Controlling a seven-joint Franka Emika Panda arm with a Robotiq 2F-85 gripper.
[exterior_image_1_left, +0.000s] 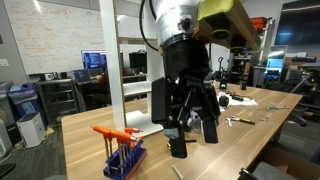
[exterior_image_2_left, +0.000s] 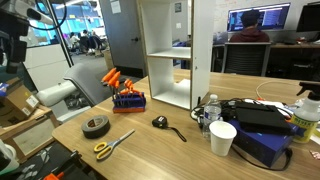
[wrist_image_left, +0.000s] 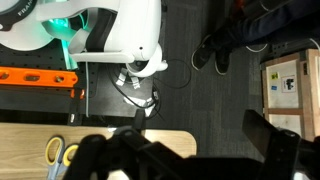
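My gripper (exterior_image_1_left: 194, 138) is high in the foreground of the first exterior view, its two dark fingers spread apart with nothing between them. In the wrist view the fingers (wrist_image_left: 268, 143) stand wide apart over the table's edge and the floor. The second exterior view shows part of the arm at the upper left, away from the table objects. Yellow-handled scissors (exterior_image_2_left: 103, 151) lie on the wooden table, near a dark tape roll (exterior_image_2_left: 95, 119). Orange-handled tools (exterior_image_2_left: 112, 76) stand in a blue rack (exterior_image_2_left: 129, 100).
A white shelf (exterior_image_2_left: 201, 50) stands on the table, toward its back. On the right are a clear bottle (exterior_image_2_left: 211, 112), a white cup (exterior_image_2_left: 222, 138), a blue box (exterior_image_2_left: 262, 149) and a spray bottle (exterior_image_2_left: 304, 112). A small black object (exterior_image_2_left: 160, 121) lies mid-table. The front middle is clear.
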